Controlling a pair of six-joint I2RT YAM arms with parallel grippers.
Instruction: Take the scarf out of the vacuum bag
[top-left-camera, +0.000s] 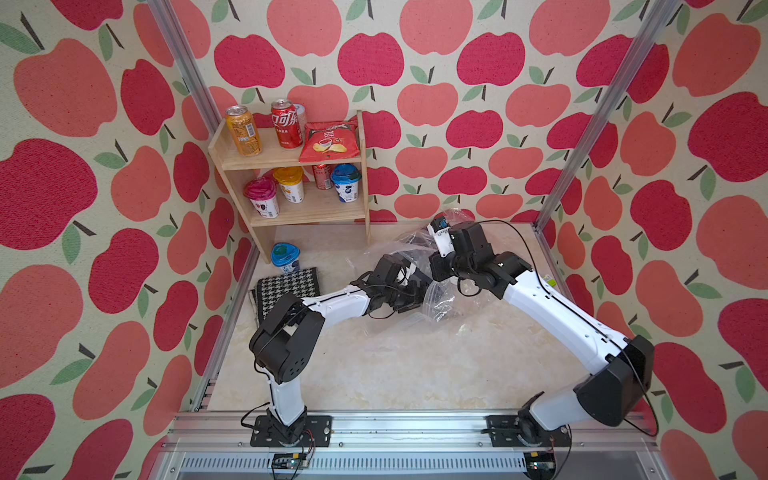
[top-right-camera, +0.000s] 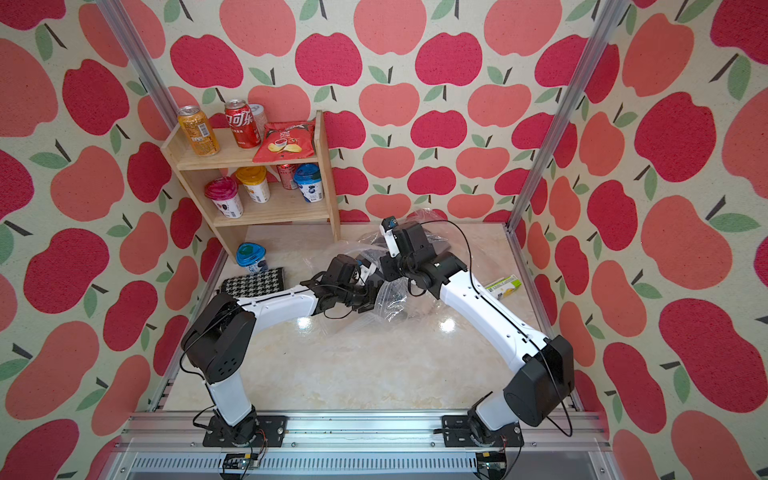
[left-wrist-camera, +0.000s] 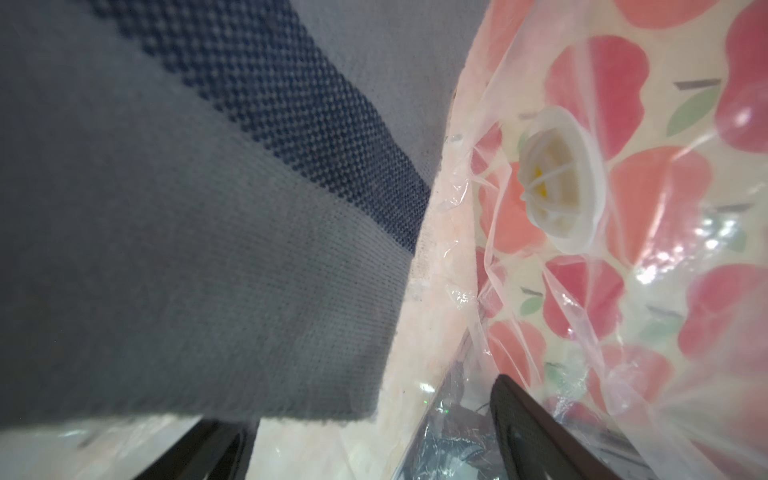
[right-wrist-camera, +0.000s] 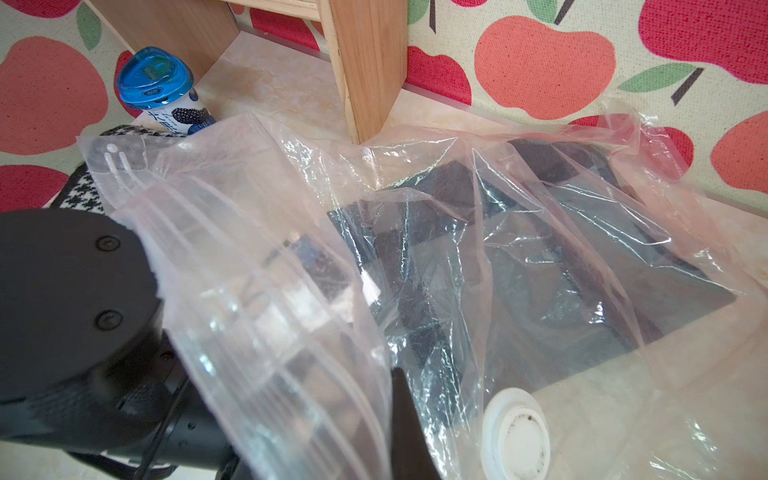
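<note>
The clear vacuum bag (right-wrist-camera: 264, 296) lies at the back middle of the table, its ridged zip edge raised at my right gripper (top-left-camera: 437, 273). That gripper is shut on the bag's film; in the right wrist view only one dark finger (right-wrist-camera: 409, 436) shows beside the plastic. Through the film I see the folded grey scarf (right-wrist-camera: 528, 280) with its dark bands. My left gripper stands open at the bag's mouth, its two fingers (left-wrist-camera: 532, 436) apart. Close above them, the scarf's edge (left-wrist-camera: 320, 352) fills the left of the left wrist view, with film at the right.
The bag's white valve (right-wrist-camera: 516, 436) shows on the film. A wooden shelf (top-left-camera: 292, 212) with cans and cups stands at the back left. Below it are a blue-lidded cup (top-left-camera: 285, 256) and a houndstooth cloth (top-left-camera: 288, 288). The front of the table is clear.
</note>
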